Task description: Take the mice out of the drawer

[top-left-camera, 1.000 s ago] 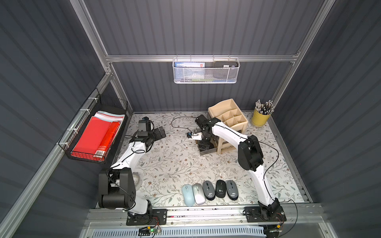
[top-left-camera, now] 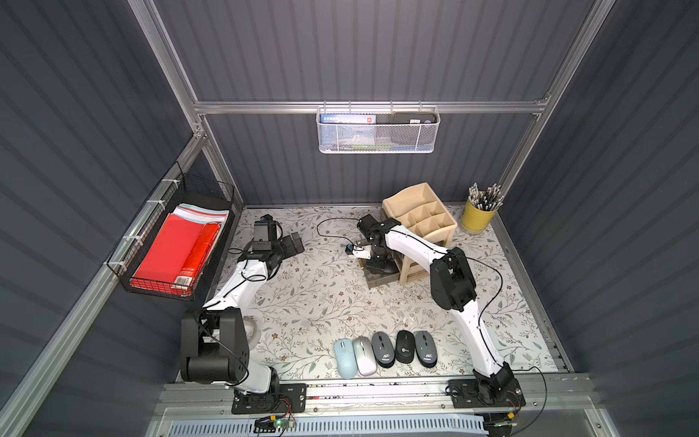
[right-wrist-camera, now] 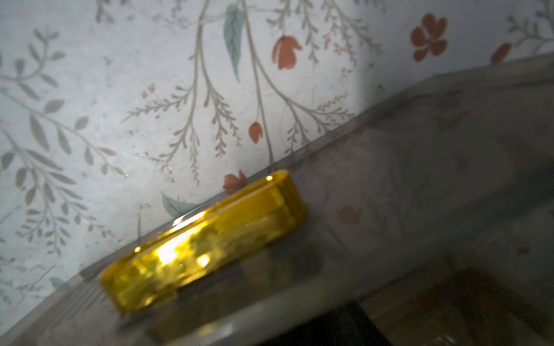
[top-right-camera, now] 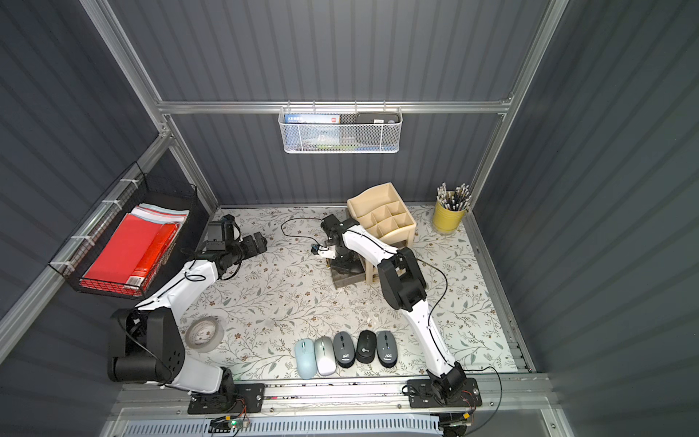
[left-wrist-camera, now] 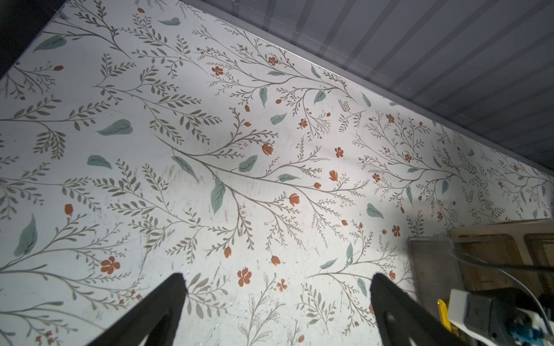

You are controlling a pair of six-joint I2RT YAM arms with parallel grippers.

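A beige organizer (top-left-camera: 407, 196) stands at the back right, its drawer (top-left-camera: 378, 278) pulled out toward the left. My right gripper (top-left-camera: 372, 260) is down inside that drawer; its fingers and whatever lies between them are hidden. The right wrist view shows a blurred yellow translucent object (right-wrist-camera: 202, 242) along the drawer's wall and a dark shape at the bottom edge. Five mice, light blue (top-left-camera: 345, 357), silver (top-left-camera: 364, 355), grey (top-left-camera: 383, 349), black (top-left-camera: 405, 346) and another grey (top-left-camera: 426, 349), lie in a row at the front. My left gripper (top-left-camera: 291, 246) stands open over the table's left, empty.
A wire tray of papers (top-left-camera: 167, 247) hangs at the left, a yellow pen pot (top-left-camera: 477, 217) stands at back right, and a white basket (top-left-camera: 377, 134) hangs on the back wall. A tape roll (top-right-camera: 204, 335) lies at front left. The middle-left table is clear.
The right arm has shifted slightly left, with small movements of the gripper in the drawer. The organizer and drawer have shifted slightly. The left arm and the row of mice are unchanged.
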